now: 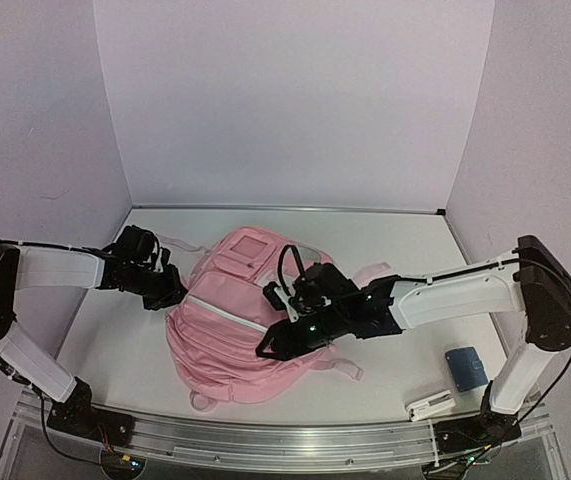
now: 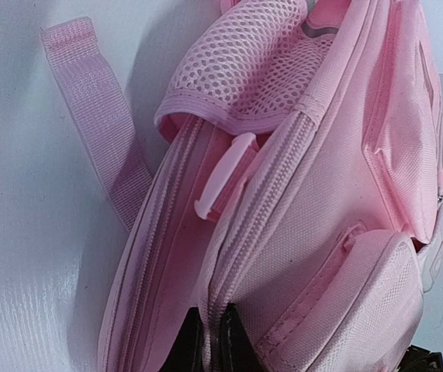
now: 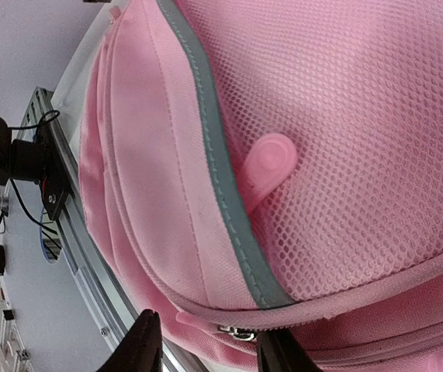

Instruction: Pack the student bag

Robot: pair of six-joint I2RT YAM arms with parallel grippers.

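The pink bag [image 1: 230,345] lies on its back at the middle of the table. In the left wrist view, my left gripper is shut on the zippered edge of the bag, pink fabric between its dark fingers. My right gripper stands open low over the bag's front, its fingers spread to either side of a metal zipper slider [image 3: 240,333]. A pink pull tab [image 3: 268,170] lies on the mesh-textured panel farther up. A dark blue notebook [image 1: 466,369] and a white box-like item [image 1: 430,405] rest at the right of the table.
A loose strap [image 1: 340,368] sticks out to the bag's right, and another strap [image 2: 101,116] lies flat on the table on the left. The back right of the table [image 1: 415,235] is clear. A metal rail [image 1: 285,450] runs along the front edge.
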